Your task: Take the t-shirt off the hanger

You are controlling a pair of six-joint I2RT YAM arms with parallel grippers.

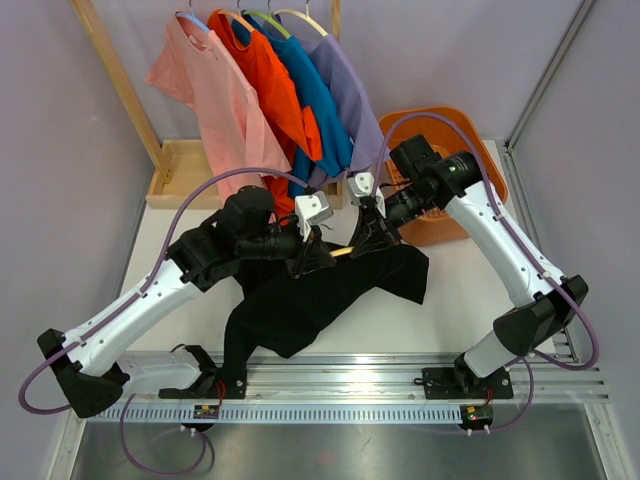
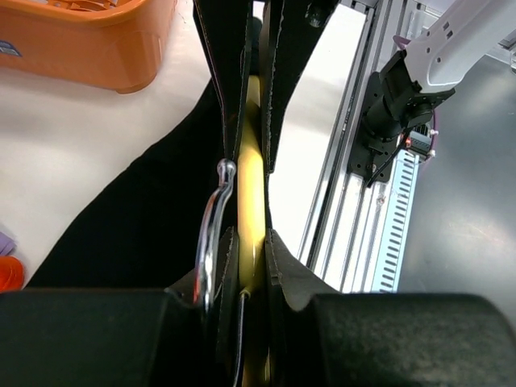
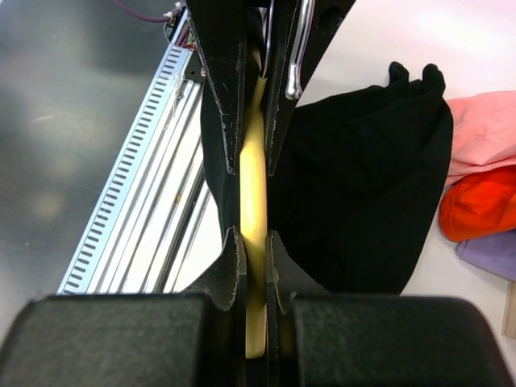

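A black t-shirt [image 1: 300,310] hangs from the yellow hanger over the white table, below both grippers, also filling much of the wrist views [image 2: 145,226] [image 3: 355,185]. A yellow hanger [image 1: 342,252] runs between my left gripper [image 1: 318,258] and my right gripper [image 1: 368,240]. In both wrist views the hanger [image 3: 254,185] lies lengthwise between each gripper's fingers, with the other gripper's black fingers facing it from close by. Whether either gripper is clamped on it or slightly apart is hard to tell. A metal hook or wire shows beside the hanger.
A rack with pink [image 1: 215,120], orange [image 1: 260,80], blue and purple shirts stands at the back. An orange basket [image 1: 440,225] sits at the back right. Bare table [image 1: 170,240] shows left of the black shirt; metal rails run along the front.
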